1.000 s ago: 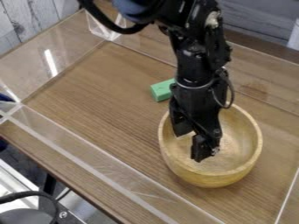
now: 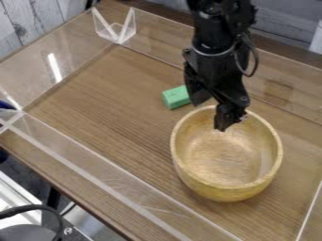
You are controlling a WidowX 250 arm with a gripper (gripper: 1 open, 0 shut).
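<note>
My black gripper (image 2: 212, 104) hangs over the back rim of a round yellow bowl (image 2: 227, 155), its fingers apart and pointing down, with nothing seen between them. A small green block (image 2: 175, 97) lies on the wooden table, just left of the gripper and partly behind it. The bowl looks empty.
A clear plastic container (image 2: 115, 25) stands at the back left. The wooden table (image 2: 88, 122) is bare across the left and middle. At the lower left corner, beyond the table's edge, part of a dark object shows.
The gripper has moved up and back, from down inside the bowl to above its back rim. The bowl and green block look unmoved.
</note>
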